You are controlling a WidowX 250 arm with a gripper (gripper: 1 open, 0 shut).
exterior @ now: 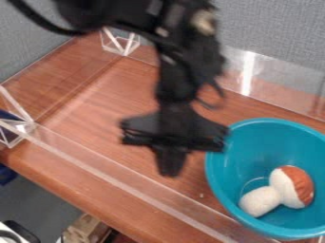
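Note:
My gripper (170, 159) hangs blurred over the middle of the wooden table, left of a blue bowl (233, 163); its fingers look shut, with nothing visible between them. In the bowl at the right lies a white toy (261, 199) with a round orange-and-white end.
Clear plastic rails (127, 185) run along the table's front and back edges, with white corner brackets (121, 43) at the left. Bare wooden surface (64, 95) spans the left half. Grey walls stand behind.

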